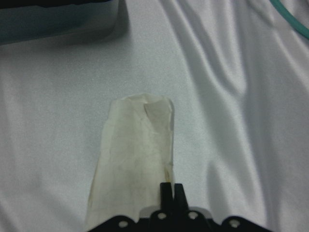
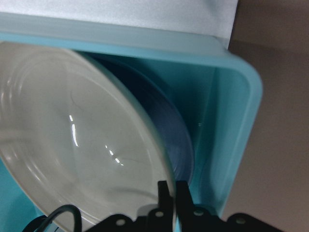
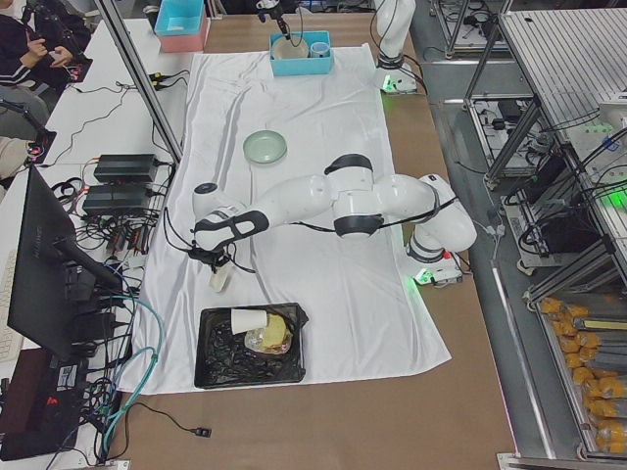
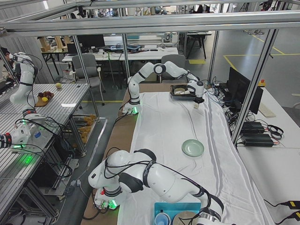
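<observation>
My left gripper is low over the white cloth, fingertips together at the right edge of a flattened cream paper bag (image 1: 130,154); whether paper is pinched is unclear. The bag (image 3: 219,278) lies near the black tray (image 3: 250,362), which holds a white cup (image 3: 249,320) and a yellowish item in clear wrap (image 3: 269,338). My right gripper is at the blue bin, its fingers on either side of the rim of a cream plate (image 2: 72,130), above a dark blue dish (image 2: 171,140).
A pale green plate (image 4: 192,147) sits mid-cloth. The blue bin (image 3: 301,67) at the far end also holds a light cup (image 3: 319,49). Cables and a monitor (image 3: 44,264) line the side. Much of the cloth is clear.
</observation>
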